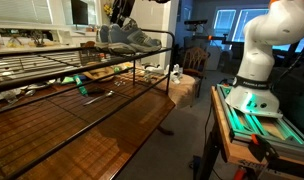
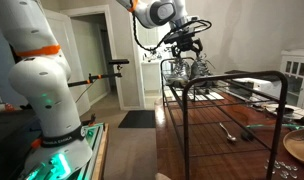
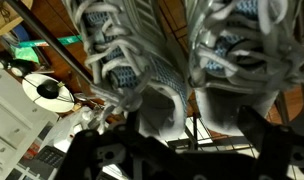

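Two grey shoes with pale laces rest side by side on top of a dark wire rack (image 1: 52, 70). In the wrist view, the left shoe (image 3: 122, 48) and the right shoe (image 3: 235, 50) fill most of the picture, toes toward my fingers. My gripper is open over the toe ends, its dark fingers well apart. Nothing is visibly clamped between them. In exterior view 2 the gripper (image 2: 182, 46) hangs just above the shoes (image 2: 199, 69); whether it touches them I cannot tell.
The rack's upper wire shelf (image 2: 237, 77) stretches away from the shoes, mostly bare. Beneath it, a brown surface (image 1: 77, 135) carries a spoon-like utensil (image 2: 227, 130) and other small items. A desk edge (image 1: 228, 125) stands beside the robot base.
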